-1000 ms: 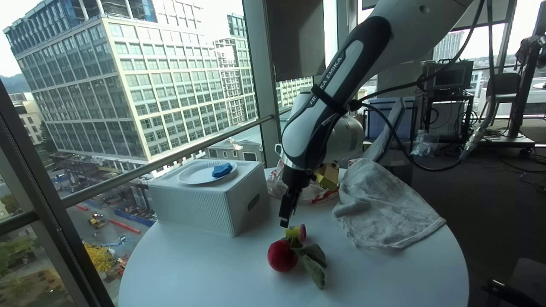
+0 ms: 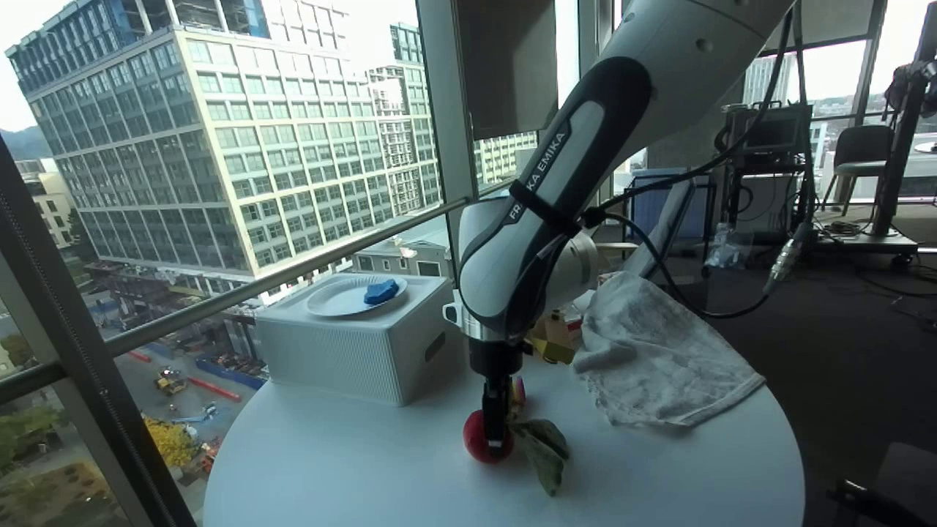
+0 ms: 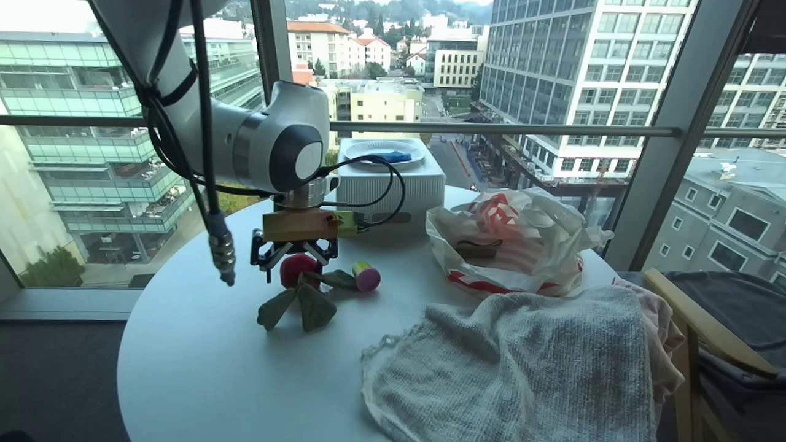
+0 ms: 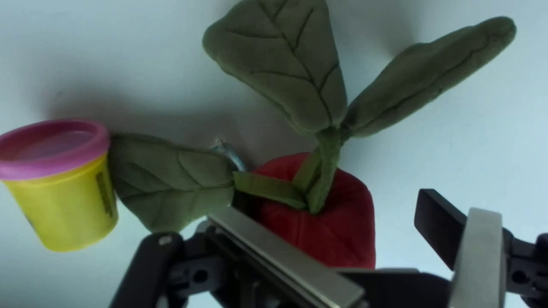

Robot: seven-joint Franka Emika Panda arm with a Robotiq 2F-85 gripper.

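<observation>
A red plush ball with green cloth leaves (image 4: 308, 226) lies on the white table. My gripper (image 3: 296, 264) is low over it, pointing down, with its fingers spread. In the wrist view one finger (image 4: 287, 256) crosses in front of the red ball. The other finger (image 4: 478, 251) stands apart on the right, with bare table between it and the red. One finger also covers part of the red ball (image 2: 475, 436) in exterior view 1. Whether either finger touches the ball cannot be made out. Beside one leaf is a yellow tub with a pink lid (image 4: 64, 205).
A white ribbed box (image 2: 338, 356) at the back carries a white plate (image 2: 329, 300) with a blue item (image 2: 380, 291). A plastic bag (image 3: 516, 243) and a grey towel (image 3: 508, 361) occupy one side. Bare table lies in front of the leaves.
My gripper has come down from above the yellow tub to the red ball and now points more straight down. The ball and its leaves have shifted at most slightly.
</observation>
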